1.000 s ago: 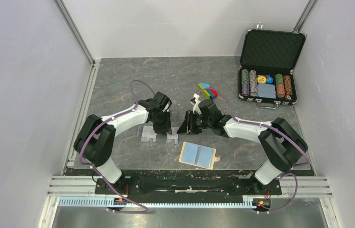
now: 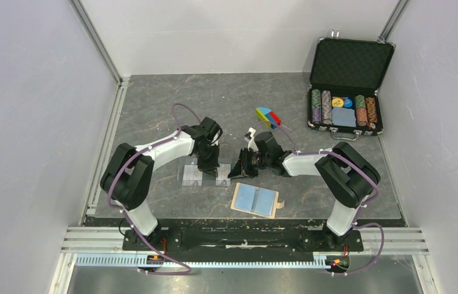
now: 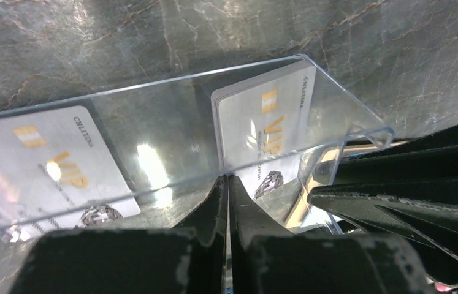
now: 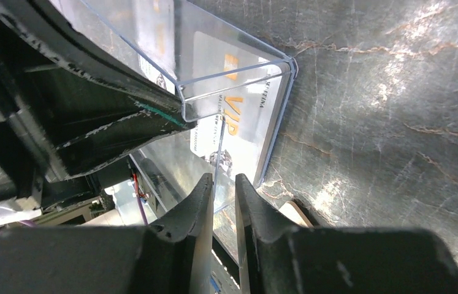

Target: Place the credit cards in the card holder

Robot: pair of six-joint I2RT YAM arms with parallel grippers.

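Observation:
A clear box (image 2: pixel 209 178) holds two groups of white VIP cards. Its left group (image 2: pixel 192 176) lies apart from the right stack (image 3: pixel 263 116), whose upper cards sit askew in the left wrist view. My left gripper is shut with nothing between its fingers, and the cards lie outside its tips at the stack's near edge. At the box's right end, my right gripper has its fingers narrowly parted near the clear end edge. Any contact there is unclear. The open card holder (image 2: pixel 246 198), tan with blue pages, lies in front of it.
A coloured block piece (image 2: pixel 268 117) lies behind the right arm. The open black case (image 2: pixel 352 64) with poker chips stands at the back right. Both grippers are close together over the box; the table's left rear and right front are clear.
My left gripper closed at the near edge of the right stack in the clear box, but caught none of the VIP cards. My right gripper has moved slightly and its finger gap has narrowed.

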